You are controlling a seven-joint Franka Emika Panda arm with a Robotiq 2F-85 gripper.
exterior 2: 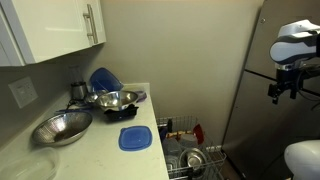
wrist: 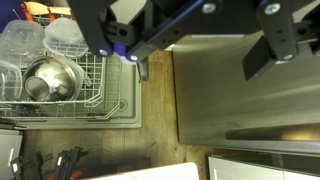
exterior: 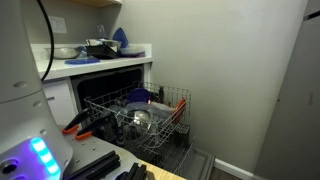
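Note:
My gripper (exterior 2: 284, 97) hangs high at the right in exterior view 2, in front of a large grey panel (exterior 2: 245, 105). In the wrist view its dark fingers stand wide apart at the top, the gripper open, with nothing held between them. Well to the left and lower down is the pulled-out dishwasher rack (wrist: 95, 95). It holds a metal pot (wrist: 55, 78) and clear containers (wrist: 65, 38). Exterior view 1 shows the rack (exterior: 97, 107) with dishes inside and something red at its right side, but not the gripper.
A white counter (exterior 2: 105, 158) carries a metal colander (exterior 2: 62, 128), a steel bowl (exterior 2: 116, 100), a blue lid (exterior 2: 135, 138) and a clear bowl (exterior 2: 30, 164). White cabinets (exterior 2: 45, 25) overhang it. Bare wooden floor (wrist: 157, 105) lies between rack and panel.

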